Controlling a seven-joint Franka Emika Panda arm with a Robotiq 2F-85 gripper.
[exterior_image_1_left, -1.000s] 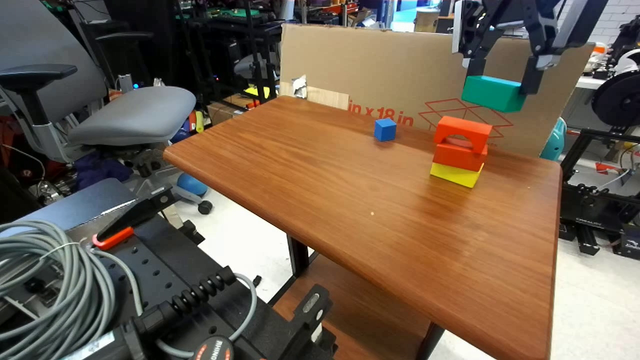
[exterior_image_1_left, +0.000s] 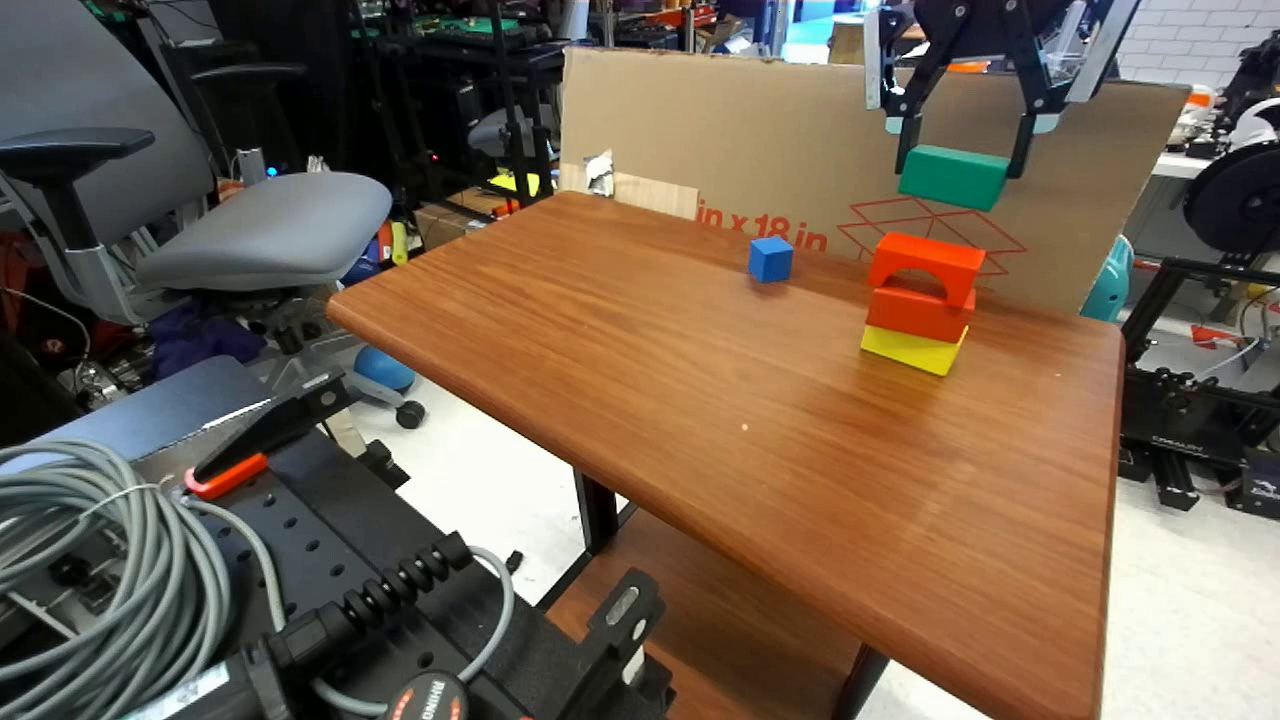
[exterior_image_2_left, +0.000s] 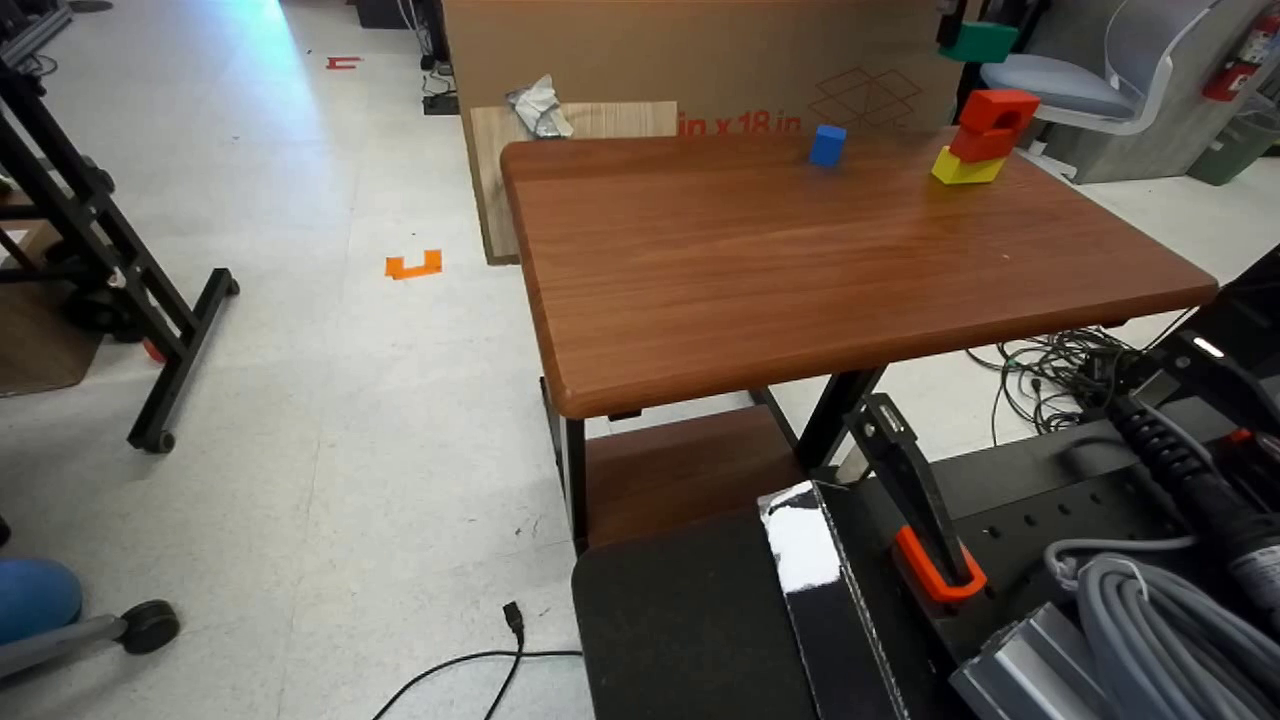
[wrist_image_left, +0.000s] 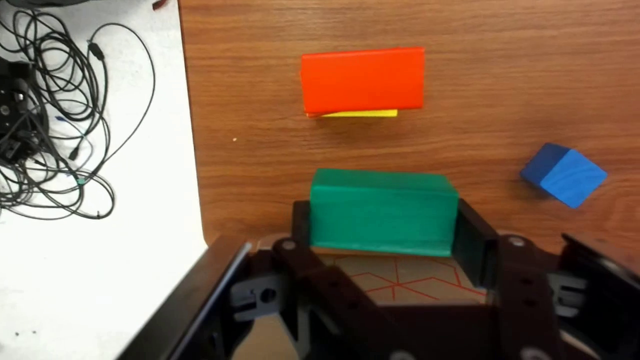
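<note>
My gripper (exterior_image_1_left: 960, 168) is shut on a green block (wrist_image_left: 384, 213), gripping it by its two ends. In exterior view 1 the green block hangs in the air above and behind a small stack, apart from it. On top of that stack is a red arch block (exterior_image_1_left: 926, 262). Under it lies another red block (exterior_image_1_left: 919, 312), which rests on a yellow block (exterior_image_1_left: 912, 349) on the table. From the wrist view the red top (wrist_image_left: 363, 81) hides most of the yellow. A blue cube (exterior_image_1_left: 770, 259) sits by itself near the table's far edge.
The wooden table (exterior_image_1_left: 720, 396) is bare apart from the stack and cube, with wide free room at its front and left. A cardboard sheet (exterior_image_1_left: 744, 132) stands upright along the far edge.
My gripper and the green block have shifted left and slightly up in exterior view 1. The stack and blue cube have stayed put.
</note>
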